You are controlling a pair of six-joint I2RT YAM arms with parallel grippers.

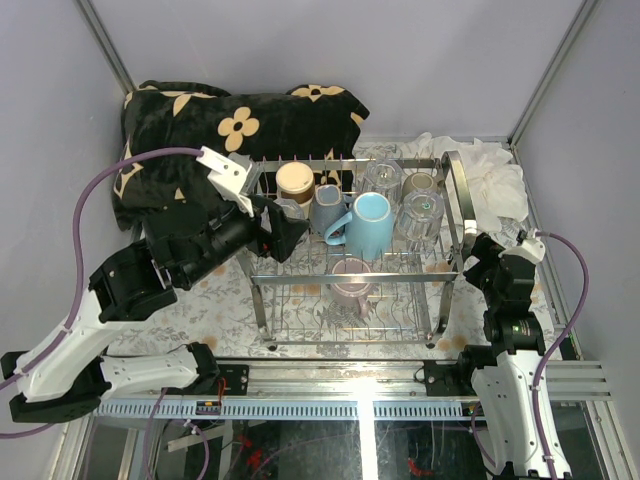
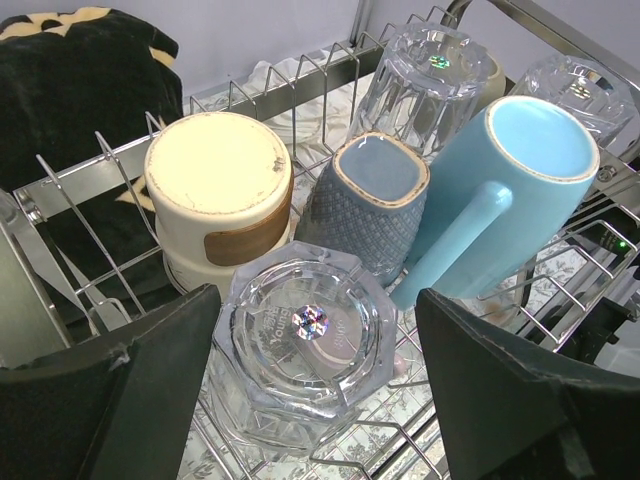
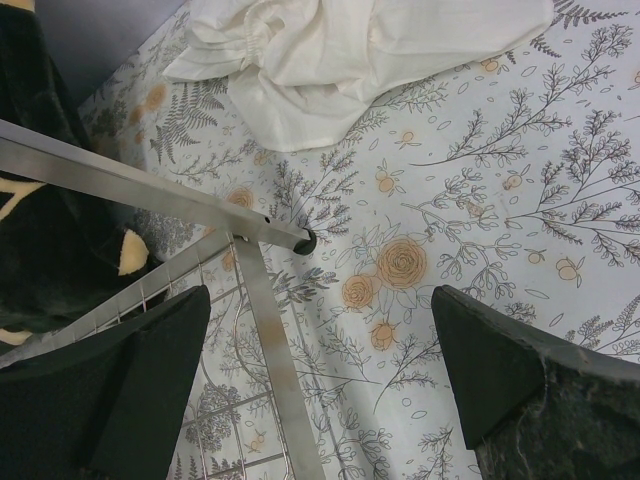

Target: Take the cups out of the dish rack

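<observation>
Upside-down cups fill the dish rack's (image 1: 355, 278) upper tier: a faceted clear glass (image 2: 305, 330), cream cup (image 2: 215, 165), grey-blue cup (image 2: 362, 215), blue mug (image 2: 525, 190) and clear glasses (image 2: 410, 85) at the right. A pink mug (image 1: 352, 295) is below. My left gripper hangs over the near-left glass, its fingers parted on either side of it; contact is unclear. Beside the rack's right side, my right gripper stands open and empty.
A dark flowered cushion (image 1: 240, 125) lies behind the rack. A crumpled white cloth (image 1: 490, 175) is at the back right. The floral surface (image 3: 530, 240) beside the rack is mostly clear. Grey walls close in the workspace.
</observation>
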